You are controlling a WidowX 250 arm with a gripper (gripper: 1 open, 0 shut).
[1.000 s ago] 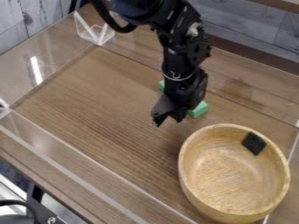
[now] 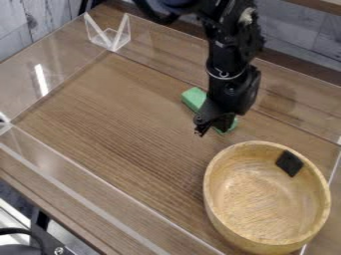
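My black gripper [image 2: 216, 122] reaches down from the top of the camera view onto a green object [image 2: 196, 102], which lies on the wooden table right of centre. The arm and fingers cover much of the green object. The fingers look narrow, and I cannot see anything held between them.
A large tan round bin [image 2: 266, 221] with a black patch on its rim fills the lower right. A clear plastic piece [image 2: 110, 32] stands at the back left. The left and middle of the table [image 2: 100, 139] are clear. Walls edge the back and left.
My gripper has shifted to the right, over the green object, whose left end now shows more from behind the arm.
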